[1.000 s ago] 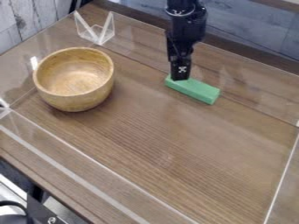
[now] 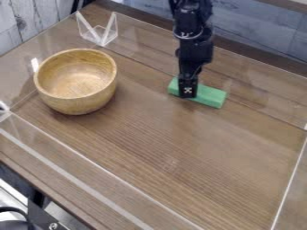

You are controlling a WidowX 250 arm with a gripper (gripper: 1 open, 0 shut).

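Observation:
A small green block (image 2: 207,95) lies flat on the wooden table, right of centre. My black gripper (image 2: 188,90) is lowered onto it from above, its fingertips at the block's left part, over its top or around it; I cannot tell which, nor how far apart the fingers stand.
A large tan bowl (image 2: 75,75) sits on the left side of the table (image 2: 168,171). A clear plastic V-shaped stand (image 2: 93,29) is at the back left. The front and right of the table are clear.
My gripper has moved down from above the green block to its level, now covering part of it. The block and bowl look unmoved.

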